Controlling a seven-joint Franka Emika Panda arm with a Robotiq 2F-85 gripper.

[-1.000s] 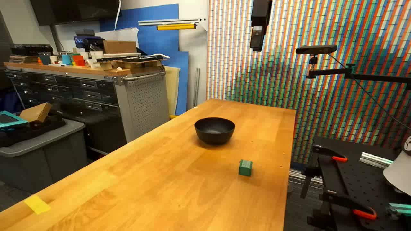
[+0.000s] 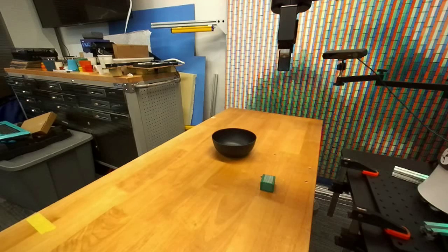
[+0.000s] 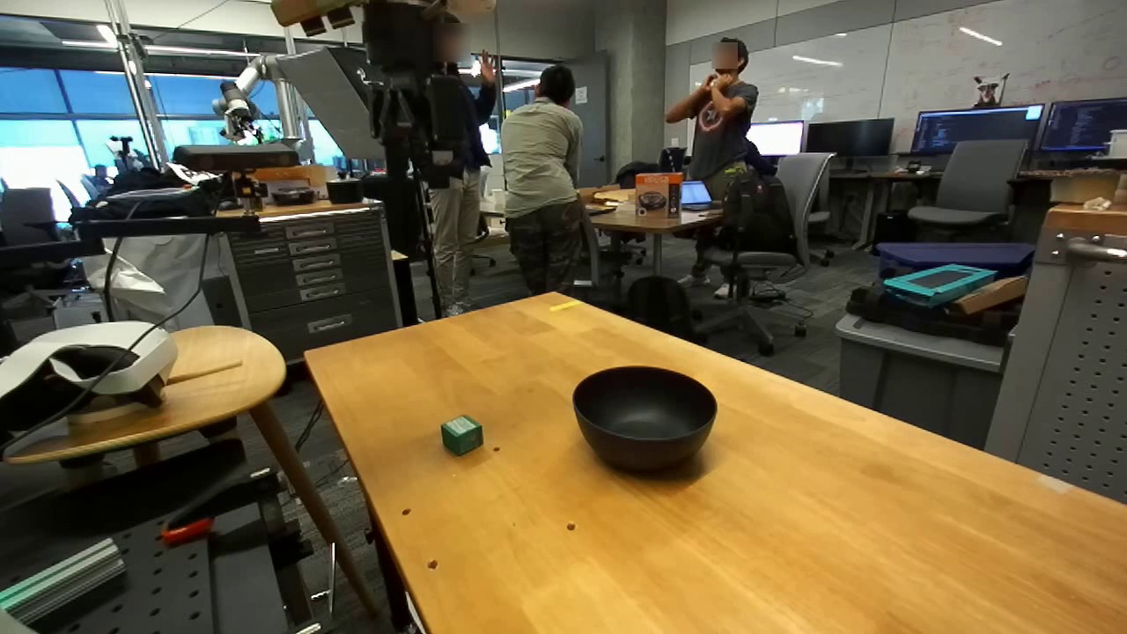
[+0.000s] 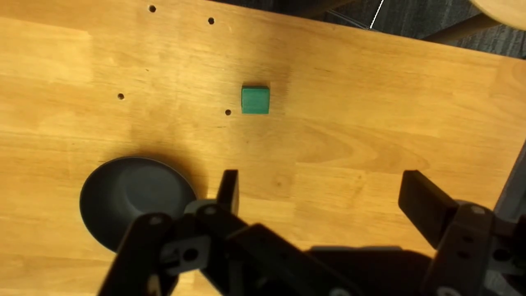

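Observation:
A small green block (image 2: 267, 183) rests on the wooden table, apart from the black bowl (image 2: 233, 142). In the wrist view the block (image 4: 255, 100) lies above centre, and the bowl (image 4: 135, 197) is at the lower left, partly covered by my gripper's left side. The bowl (image 3: 644, 417) stands upright and looks empty beside the block (image 3: 461, 434) in the second exterior view. My gripper is open, its two fingers wide apart with only bare table seen between them. High above the table, the gripper (image 2: 284, 63) shows at the top of the first exterior view.
The wooden table (image 2: 176, 197) is otherwise clear apart from yellow tape (image 2: 40, 223) at its near left corner. A black side stand with clamps (image 2: 378, 197) adjoins the right edge. A camera on an arm (image 2: 345, 54) juts in at the right. People stand beyond the table.
In the first exterior view my gripper has come down a little and shifted slightly right. The block and the bowl have stayed in place.

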